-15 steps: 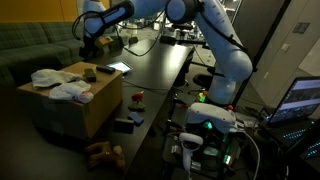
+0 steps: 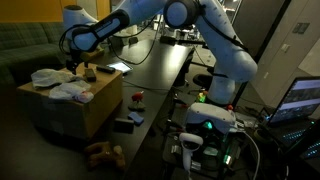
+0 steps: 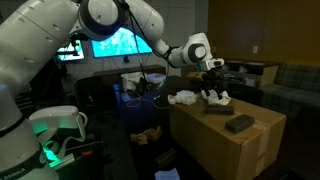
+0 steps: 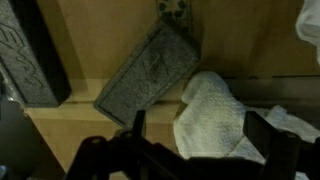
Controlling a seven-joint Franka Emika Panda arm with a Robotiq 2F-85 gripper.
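Below my gripper in the wrist view lies a dark grey block [image 4: 150, 70] on a cardboard box top. The fingers stand wide apart, with nothing between the fingers. A white cloth [image 4: 208, 112] sits beside the block, partly covered by the gripper. Another dark block [image 4: 28, 52] is at the left. In the second exterior view the arm reaches over the box [image 3: 235, 150], where a block [image 3: 239, 123] rests near its edge and white cloth [image 3: 182, 97] lies further back.
In the first exterior view, a cluttered floor area surrounds the box [image 2: 95, 115], with a brown object [image 2: 103, 155] lying there. A dark table [image 2: 160, 70] stands behind it, and a laptop [image 2: 295, 105] at the right.
My arm's end has moved left and somewhat down over the box since a second ago. The box and the cloths look unmoved.
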